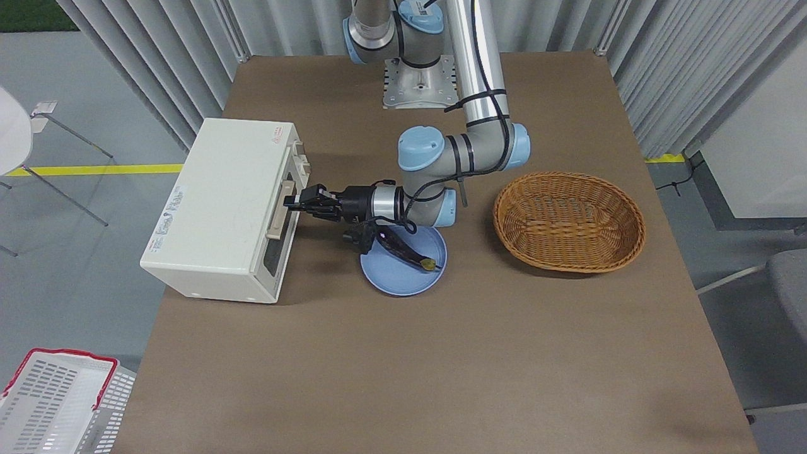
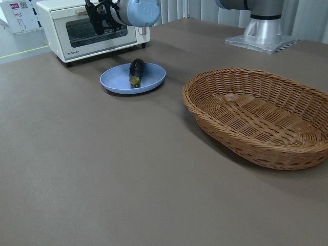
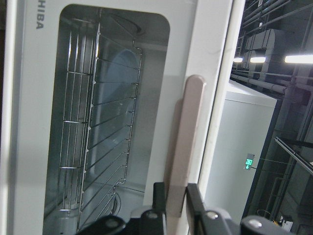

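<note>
A white toaster oven [image 1: 204, 212] stands at the table's left, its glass door [image 3: 73, 127] facing the arm. My gripper [image 1: 293, 201] is at the door handle [image 3: 188, 122]; in the wrist view my gripper is shut on the handle, a finger on either side. Through the glass show wire racks. Below the wrist, a dark eggplant [image 1: 405, 253] lies on a blue plate [image 1: 386, 280], also seen in the left view.
A woven basket [image 1: 567, 227] sits right of the plate. The front of the table [image 1: 454, 378] is bare. The arm's base plate stands at the back.
</note>
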